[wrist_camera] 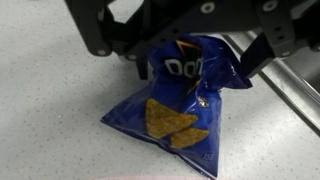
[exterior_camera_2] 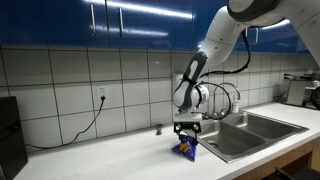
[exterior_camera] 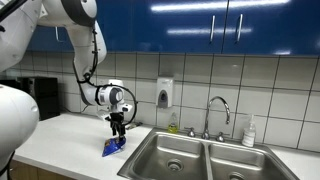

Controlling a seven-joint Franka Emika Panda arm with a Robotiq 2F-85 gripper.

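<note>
A blue chip bag [wrist_camera: 180, 105] with orange chips pictured on its front fills the middle of the wrist view. It lies on the white counter just left of the sink, as the bag [exterior_camera: 113, 147] in exterior view 1 shows. My gripper [exterior_camera: 118, 132] points down right over it, its tips at the bag's upper part. In exterior view 2 the gripper [exterior_camera_2: 187, 131] is likewise at the top of the bag [exterior_camera_2: 186, 147]. The fingers stand open, a dark finger to either side of the bag's upper end. Whether the pads touch the bag cannot be made out.
Right of the bag is a double steel sink [exterior_camera: 210, 158] with a curved faucet [exterior_camera: 208, 115]. Soap bottles [exterior_camera: 250, 131] stand behind it. Blue cupboards [exterior_camera: 180, 26] hang above. The counter [exterior_camera_2: 90, 160] to the left is clear except for a black appliance at its far end.
</note>
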